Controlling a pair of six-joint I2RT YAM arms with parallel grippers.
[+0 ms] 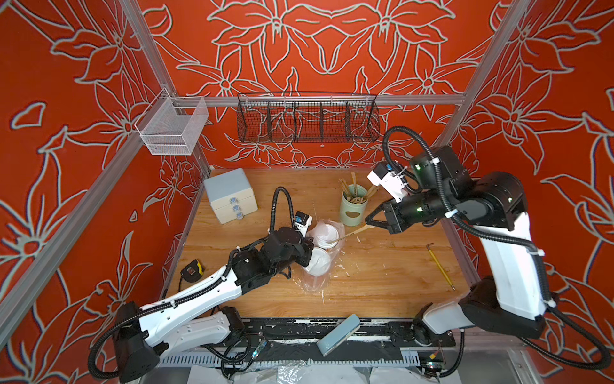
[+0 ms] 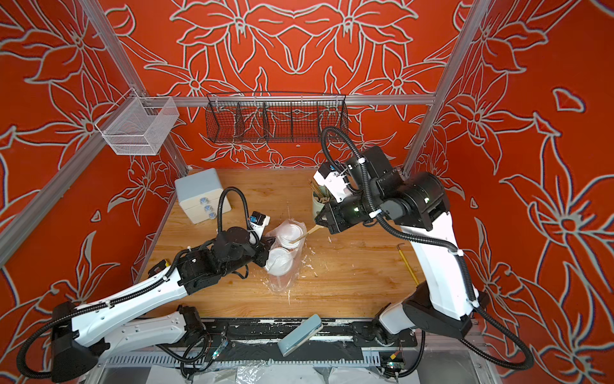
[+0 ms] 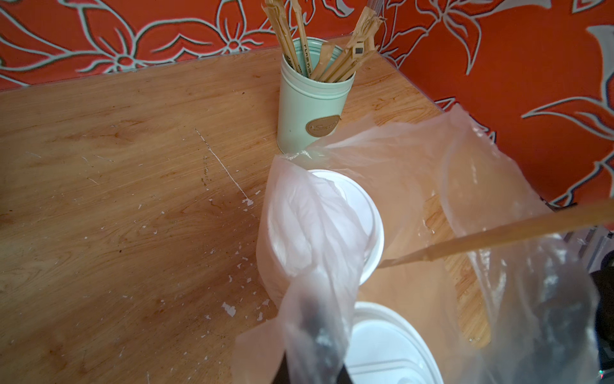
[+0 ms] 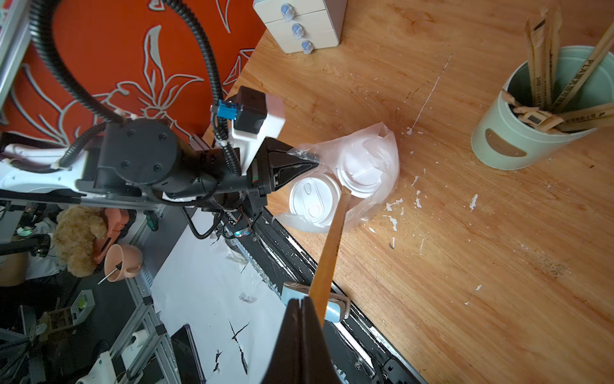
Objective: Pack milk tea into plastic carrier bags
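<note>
Two white-lidded milk tea cups, one [image 4: 314, 199] nearer and one [image 4: 358, 167] farther, stand side by side in a thin clear plastic bag [image 3: 409, 153] with its mouth spread open. My left gripper [image 1: 311, 246] is shut on a gathered fold of the bag's near side. My right gripper is shut at one end of a paper-wrapped straw [image 4: 331, 249], held slanted above the table. The straw's far tip reaches the bag near the gap between the cups; whether it is inside cannot be told. Bag film veils part of the farther lid.
A pale green tin [image 1: 353, 210] of wrapped straws stands just behind the bag. A small drawer box [image 1: 231, 195] sits at the back left, a tape measure [image 1: 192, 270] front left, a yellow tool [image 1: 440, 265] right. Table right of the bag is dotted with small white scraps.
</note>
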